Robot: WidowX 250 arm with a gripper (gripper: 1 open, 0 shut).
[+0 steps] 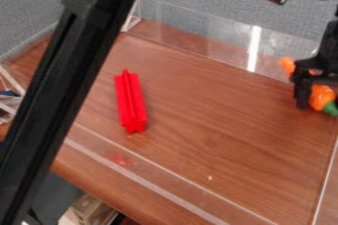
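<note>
An orange toy carrot (321,98) with a green top lies at the right side of the wooden table, by the clear back barrier. The black gripper (311,79) is down over it at the right edge, partly hiding it; whether its fingers are shut on the carrot is unclear. A red ridged bar (130,101) lies on the left half of the table, apart from the gripper.
Clear low walls border the wooden table (205,155) at the back, front and right. The middle of the table is clear. A large dark arm part crosses the left and top of the view.
</note>
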